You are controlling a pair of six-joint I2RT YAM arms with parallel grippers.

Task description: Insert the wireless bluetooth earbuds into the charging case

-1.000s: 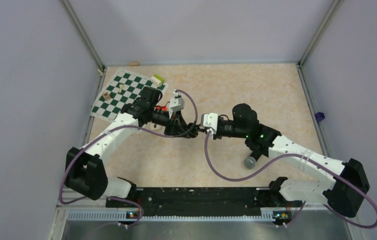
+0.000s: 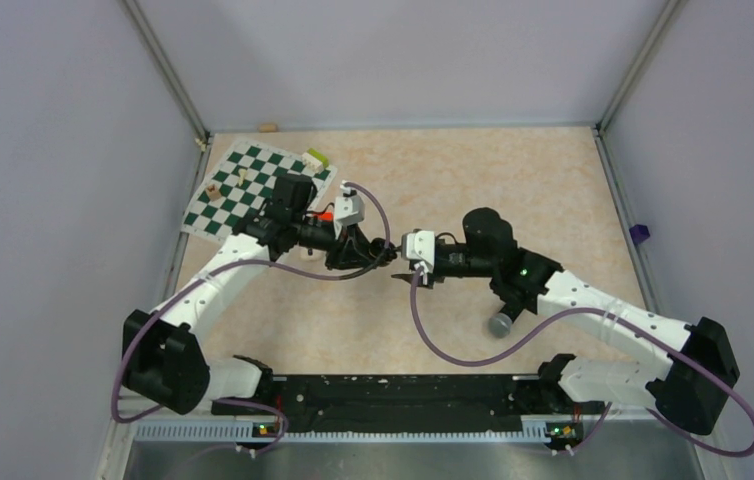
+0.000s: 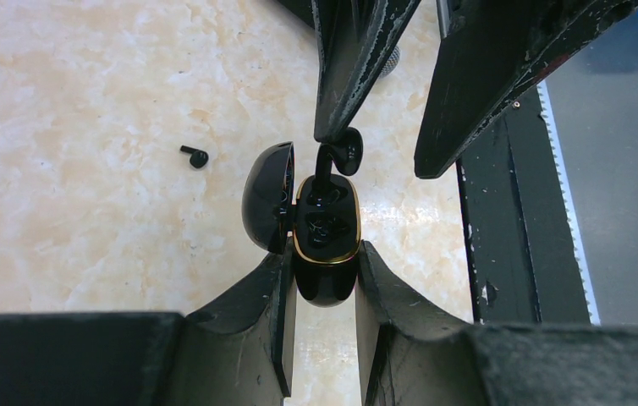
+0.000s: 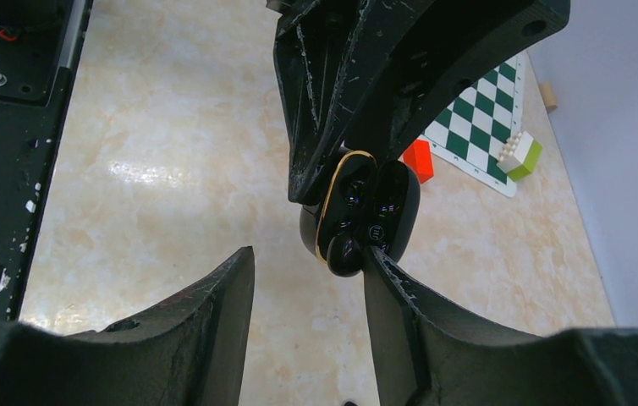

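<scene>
The glossy black charging case [image 3: 326, 275], its lid [image 3: 266, 199] swung open, is gripped by my left gripper above the table. One black earbud [image 3: 348, 152] stands with its stem down at a slot of the case and its head sticking out above the rim. My right gripper is open; one of its fingertips [image 4: 371, 254] touches or nearly touches that earbud, while the other is well apart from it. A second earbud [image 3: 197, 158] lies loose on the table in the left wrist view.
A green-and-white checkered board [image 2: 243, 185] lies at the back left, with a green-and-white block [image 2: 315, 159] at its edge. An orange-red block [image 4: 418, 159] is near the board. A grey-headed microphone [image 2: 500, 325] rests under the right arm. The back right of the table is clear.
The right gripper's fingers have spread apart, leaving the earbud standing at the case. My left gripper has shifted slightly left with the case; the right arm has barely moved.
</scene>
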